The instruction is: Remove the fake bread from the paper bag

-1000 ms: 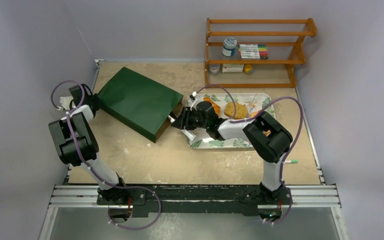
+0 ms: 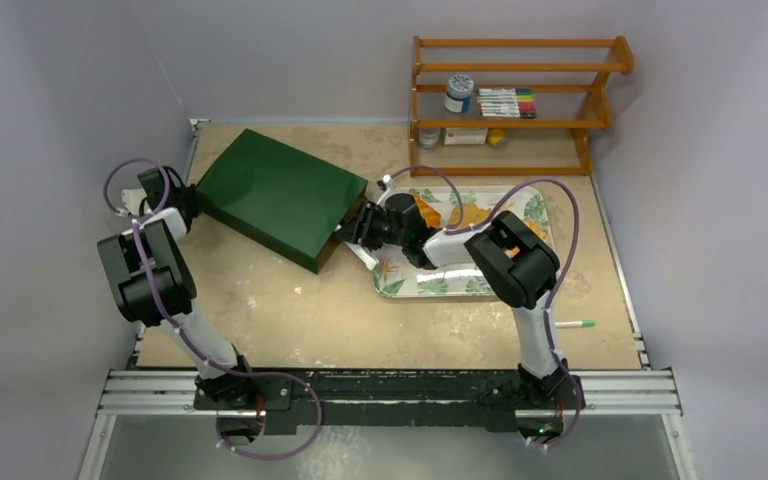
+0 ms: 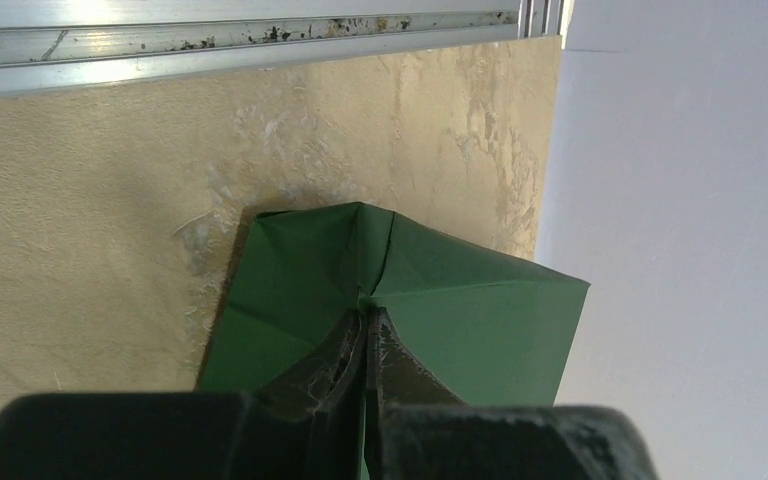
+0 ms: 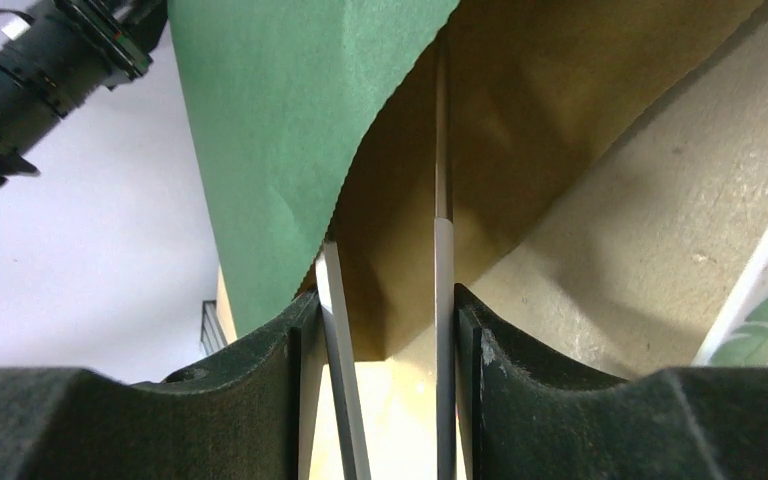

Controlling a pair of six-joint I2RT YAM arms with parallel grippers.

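Observation:
The dark green paper bag (image 2: pixel 278 195) lies on its side on the left of the table, its brown-lined mouth (image 4: pixel 520 140) facing right. My left gripper is shut at the bag's closed end, where the creases of the green paper meet at its fingertips. At the mouth, my right gripper is open around a pair of tongs, their long arms (image 4: pixel 444 270) reaching inside. The end of one arm of a pair of tongs passes behind the green upper panel. No bread shows between the fingers or inside the visible part of the bag. On the tray lie an orange bread (image 2: pixel 426 210) and a yellowish bread (image 2: pixel 470 214).
The white leaf-patterned tray (image 2: pixel 430 288) sits right of the bag, under my right arm. A wooden rack (image 2: pixel 520 124) with a jar (image 2: pixel 459 93) and markers (image 2: pixel 507 103) stands behind it. Bare table (image 2: pixel 290 325) lies in front of the bag.
My right gripper has shifted slightly left and away from the front edge at the bag's mouth. The bag's near mouth corner has moved a little right and back. The left arm stays put.

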